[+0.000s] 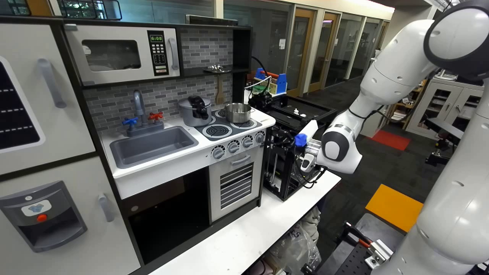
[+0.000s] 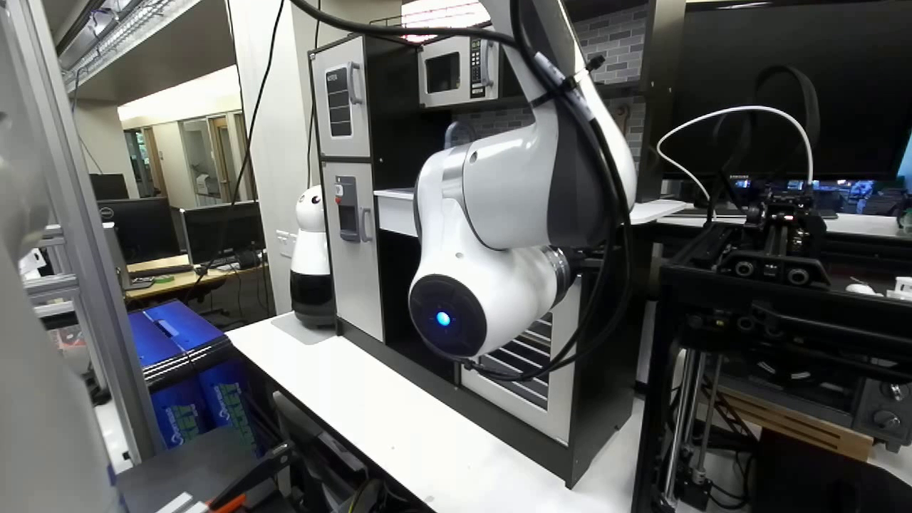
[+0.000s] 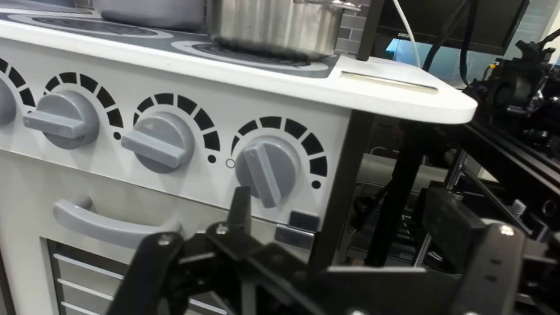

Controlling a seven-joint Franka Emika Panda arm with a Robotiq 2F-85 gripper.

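Note:
In the wrist view my black gripper is open, its fingers wide apart and nothing between them. The left finger's tip overlaps the lower edge of the rightmost stove knob (image 3: 266, 170); whether they touch cannot be told. That knob's grip bar stands steep, tilted a little. Its neighbours, the middle knob (image 3: 157, 141) and another grey knob (image 3: 63, 120), have their bars lying nearly flat. From exterior view 1 the hand (image 1: 337, 149) is right of the toy stove; its fingers are lost against black equipment. In exterior view 2 the arm (image 2: 500, 282) hides the knobs.
A steel pot (image 1: 238, 112) and a grey lidded pot (image 1: 195, 111) stand on the stovetop. Below the knobs is the oven door handle (image 3: 113, 225). A black 3D-printer frame (image 2: 769, 282) stands close on the stove's right. The white table (image 1: 238, 238) is clear in front.

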